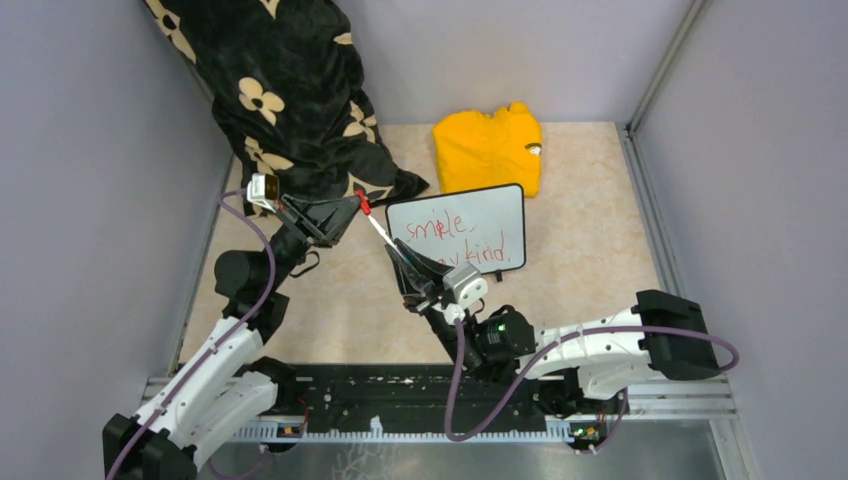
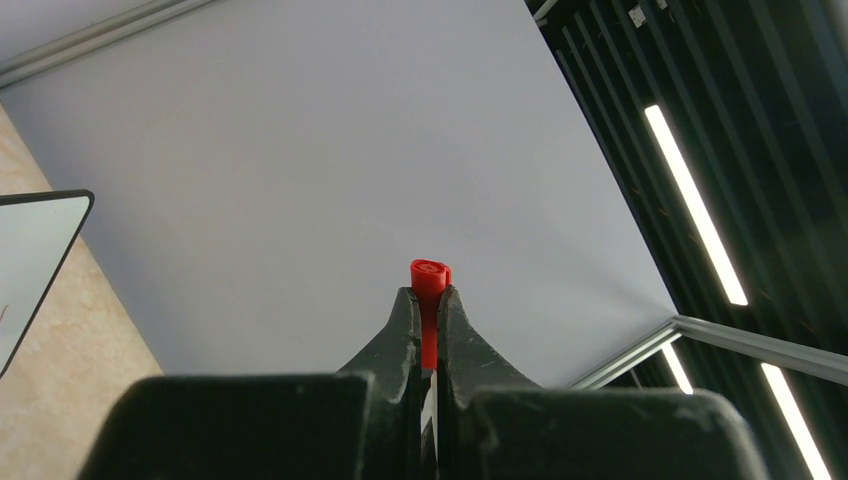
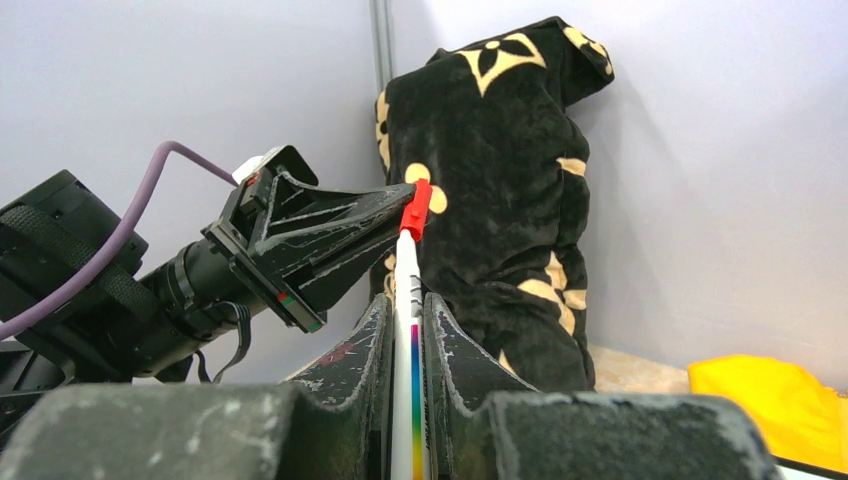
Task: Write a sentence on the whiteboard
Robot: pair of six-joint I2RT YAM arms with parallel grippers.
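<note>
The whiteboard [image 1: 470, 215] lies on the table with red handwriting reading "smile," and a lower line ending in "kind"; the start of that line is hidden by my right arm. My right gripper is shut on a white marker [image 3: 403, 270], which points up and to the left. A red cap [image 3: 416, 210] meets the marker's tip. Around that cap my left gripper is shut, its fingers pinching it from both sides. Whether the cap is pressed fully on cannot be told.
Behind the board lies a folded yellow cloth [image 1: 488, 150]. A black patterned blanket [image 1: 300, 100] hangs at the back left, close behind my left gripper. The table [image 1: 590, 220] is bare on the right.
</note>
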